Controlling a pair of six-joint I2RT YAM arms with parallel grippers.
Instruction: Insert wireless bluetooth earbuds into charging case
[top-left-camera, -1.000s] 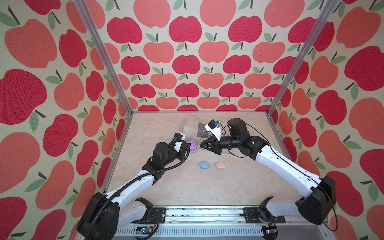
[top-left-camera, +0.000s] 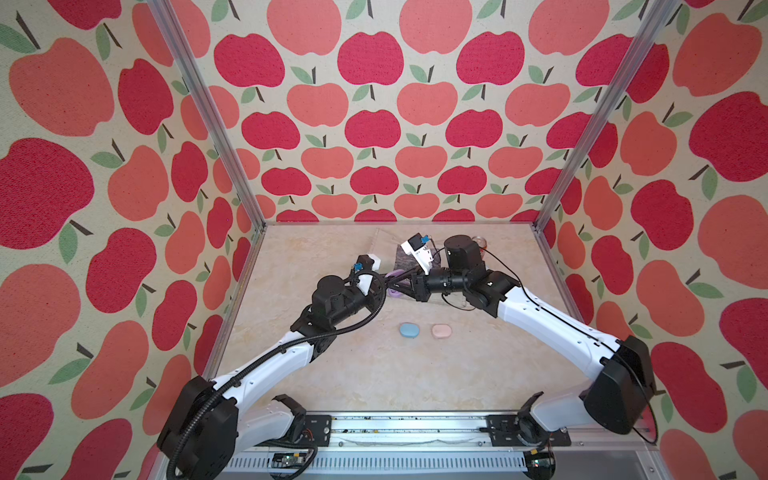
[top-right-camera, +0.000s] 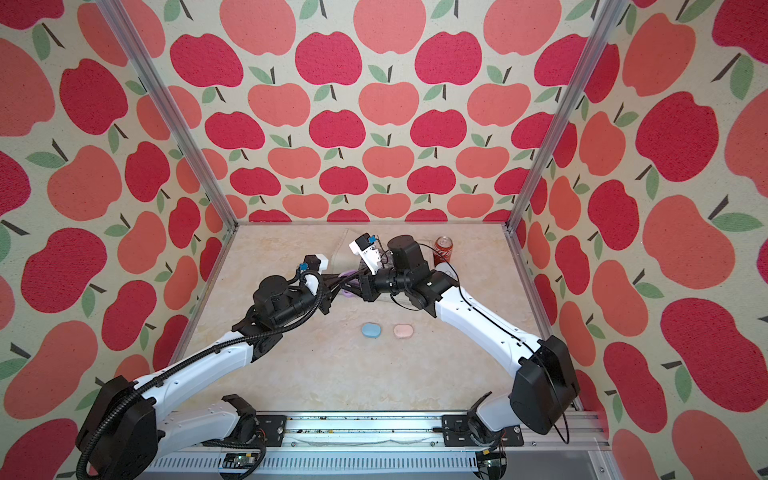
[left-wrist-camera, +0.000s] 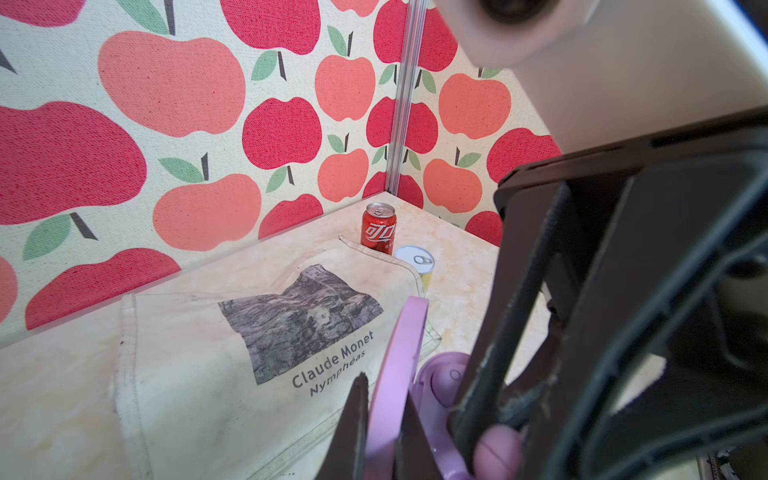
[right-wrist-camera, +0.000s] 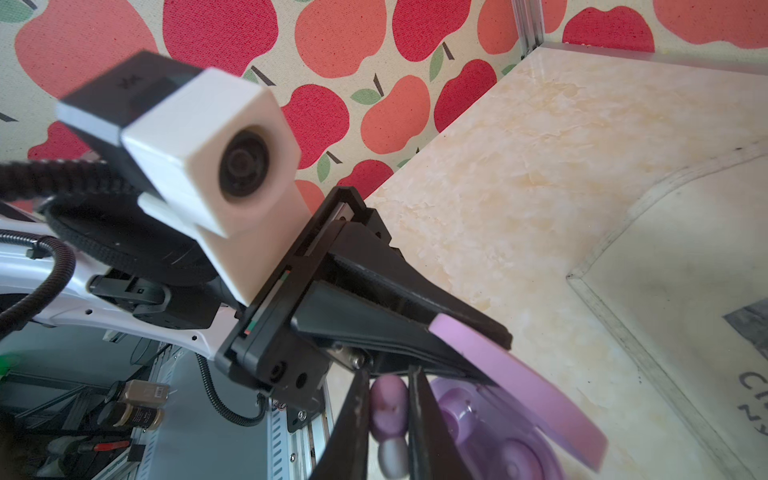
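Observation:
An open purple charging case (right-wrist-camera: 488, 436), lid (left-wrist-camera: 404, 344) raised, is up between the two grippers near the table's middle. My left gripper (top-left-camera: 382, 284) is shut on the case, by its lid side. My right gripper (top-right-camera: 352, 280) is shut on a purple earbud with a pale stem (right-wrist-camera: 389, 404), held just beside the case's cavities in the right wrist view. Purple rounded shapes sit in the case; whether they are earbuds or empty wells is hard to tell.
A printed cream canvas bag (left-wrist-camera: 184, 384) lies behind. A red can (left-wrist-camera: 377, 232) and another can (left-wrist-camera: 414, 260) stand at the back right. A blue piece (top-left-camera: 409, 329) and a pink piece (top-left-camera: 441, 330) lie in front on the otherwise clear table.
Both arms have moved closer over the last second, the left one slightly up and right, the right one leftward, so their grippers now meet at the case.

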